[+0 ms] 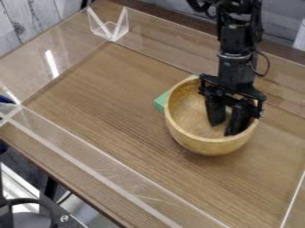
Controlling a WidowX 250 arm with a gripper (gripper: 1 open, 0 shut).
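A round wooden bowl (191, 129) rests on the wooden table (95, 107), right of centre. My black gripper (230, 114) reaches down from the top of the view into the bowl's right part. Its fingertips are dark and partly hidden inside the bowl, so whether it is open or holds anything cannot be told. A small green object (163, 101) lies at the bowl's left side, partly behind it.
A clear, white-edged container (109, 25) stands at the back left. Black cables or parts (21, 214) show at the lower left corner. The table's left and front are clear.
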